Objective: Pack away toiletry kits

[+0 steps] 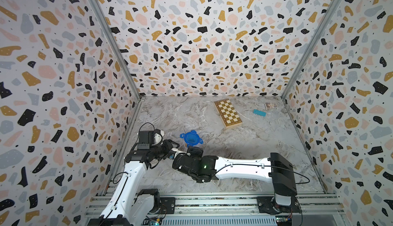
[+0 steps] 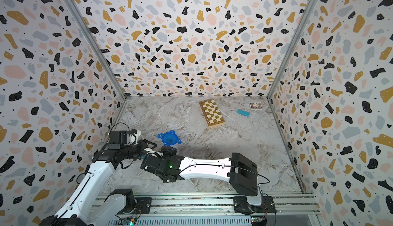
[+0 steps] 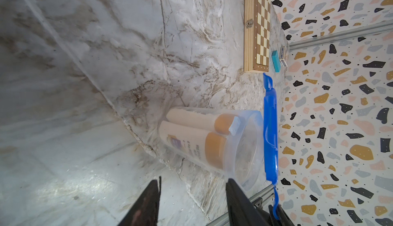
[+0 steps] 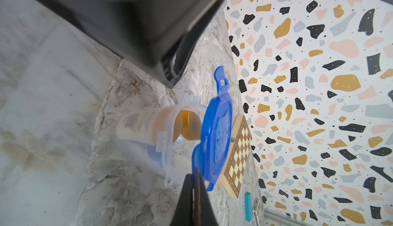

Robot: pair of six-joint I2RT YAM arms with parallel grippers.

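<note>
A clear plastic container (image 3: 235,156) stands on the marble table in both wrist views. Inside it are bottles (image 3: 200,142) with orange-tan ends. Just above its mouth hangs the blue lid, seen nearly edge-on in the left wrist view, with a gap to the rim there. My right gripper is shut on a side tab of this lid. My left gripper is open, empty between its fingers, beside the container. From the top left view, the lid (image 1: 191,137) covers the container.
Farther back lie a chessboard box (image 1: 228,112), a teal block (image 1: 259,112) and a small card box (image 1: 271,105). The two arms stand close together at the table's left front. Much of the right side is bare.
</note>
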